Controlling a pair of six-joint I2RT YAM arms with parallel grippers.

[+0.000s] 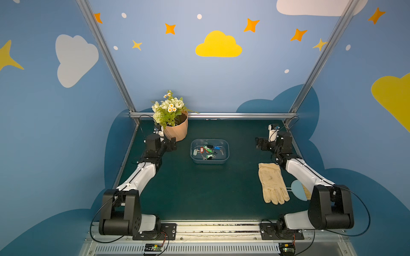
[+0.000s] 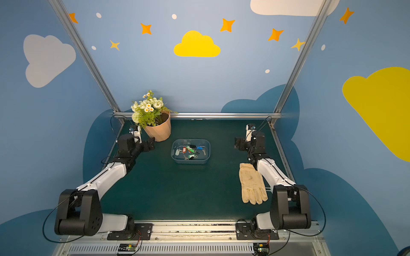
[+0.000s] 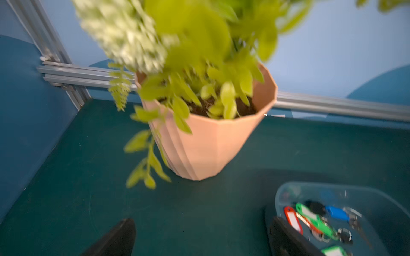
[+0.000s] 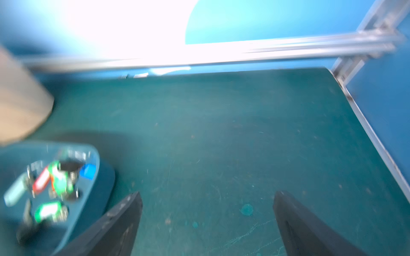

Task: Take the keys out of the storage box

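A blue translucent storage box (image 1: 209, 160) sits mid-table, holding several keys (image 3: 315, 220) with coloured tags and rings, red, green, blue and white. My left gripper (image 1: 170, 143) is open to the left of the box, beside the flower pot; in the left wrist view its fingers stand apart with nothing between them. My right gripper is open to the right of the box, over bare table, also empty.
The flower pot (image 1: 175, 131) stands at the back left. A beige glove (image 1: 273, 183) and a dustpan with brush (image 1: 299, 189) lie at the front right. The front middle and back right are clear.
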